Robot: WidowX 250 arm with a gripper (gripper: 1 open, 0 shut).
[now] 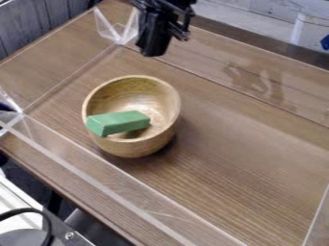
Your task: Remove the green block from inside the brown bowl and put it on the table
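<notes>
A light brown wooden bowl [157,97] stands upright on the left part of the table. Inside it, tilted against the near left rim, lies the green block [118,123], with one end at the edge. My dark gripper [154,50] hangs beyond the bowl, at the top of the view, apart from both bowl and block. Its fingers look like one dark shape from here, so their spacing is hard to make out.
The wooden table [244,154] is bare to the right of the bowl. Clear low walls run along its edges, the near left one [96,183] close to the bowl. A white cable-fitted device [23,231] sits at the bottom left corner.
</notes>
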